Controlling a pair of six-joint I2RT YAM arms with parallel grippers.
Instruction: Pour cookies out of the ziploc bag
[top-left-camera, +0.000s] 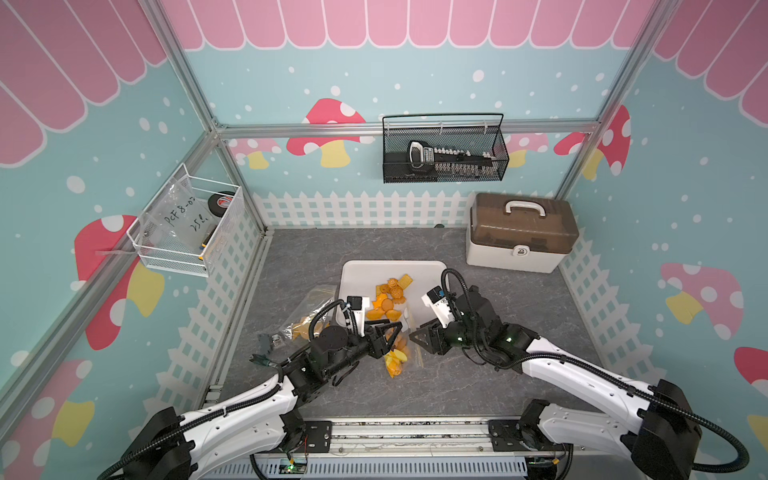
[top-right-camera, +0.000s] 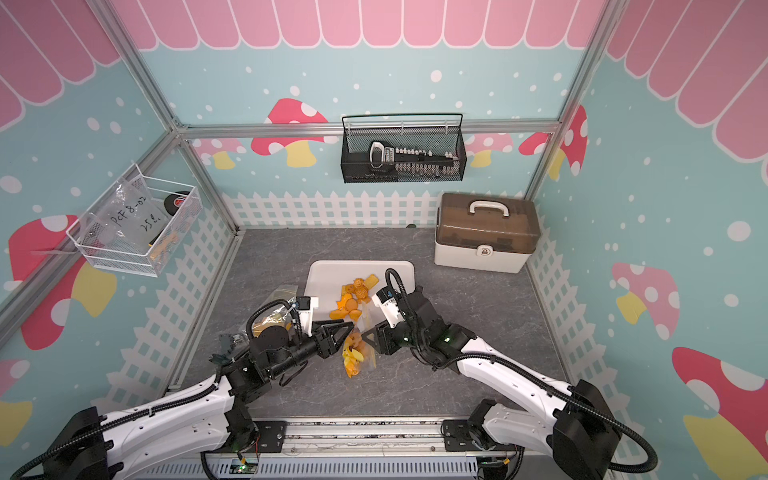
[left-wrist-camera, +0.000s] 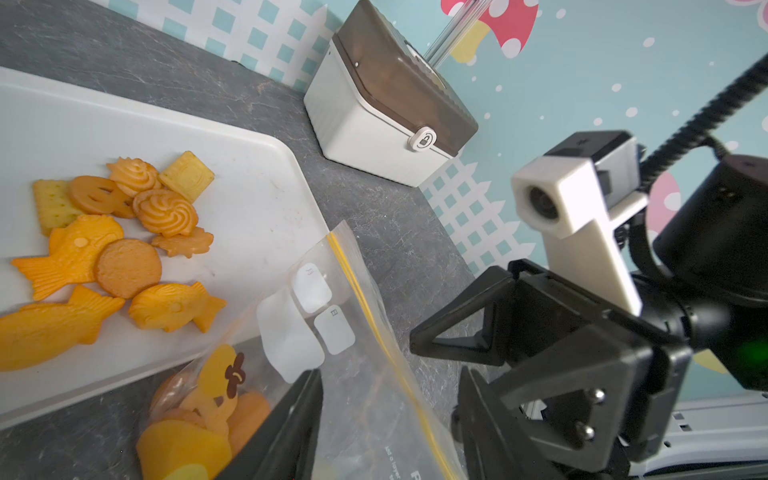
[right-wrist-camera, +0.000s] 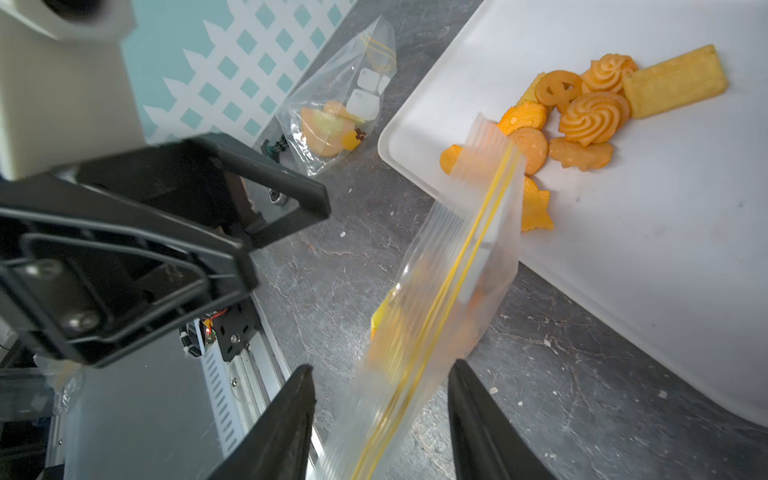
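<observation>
A clear ziploc bag (left-wrist-camera: 364, 376) with a yellow zip strip and cookies in its bottom stands in front of the white tray (top-left-camera: 352, 276). From the left, my left gripper faces it, open; the bag's film shows behind and between its fingers. On the other side my right gripper is open too, with the zip edge (right-wrist-camera: 436, 320) running through the view between its fingers. Whether either finger touches the film I cannot tell. Loose cookies (right-wrist-camera: 596, 116), in fish, swirl and round shapes, are heaped on the tray.
A second bag of cookies (right-wrist-camera: 328, 120) lies on the table left of the tray. The brown-lidded box (top-left-camera: 521, 228) stands at the back right. Bare table (top-left-camera: 512, 384) lies in front on the right.
</observation>
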